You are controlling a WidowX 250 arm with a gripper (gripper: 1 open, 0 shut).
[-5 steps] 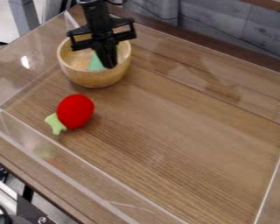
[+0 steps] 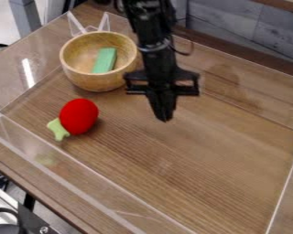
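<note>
A wooden bowl (image 2: 85, 71) at the upper left holds a light green block (image 2: 105, 58). My black gripper (image 2: 161, 111) hangs over the middle of the table, right of and in front of the bowl; I see nothing held in it, and it appears shut, though blurred. A red ball-like object (image 2: 80, 116) lies in front of the bowl, with a pale green piece (image 2: 59, 130) beside it at its lower left.
The wooden table (image 2: 198, 174) is clear across its right and front. A dark cable or fixture sits at the lower-left corner.
My gripper has moved from over the bowl down and to the right, toward the middle of the table. The green block remains in the bowl.
</note>
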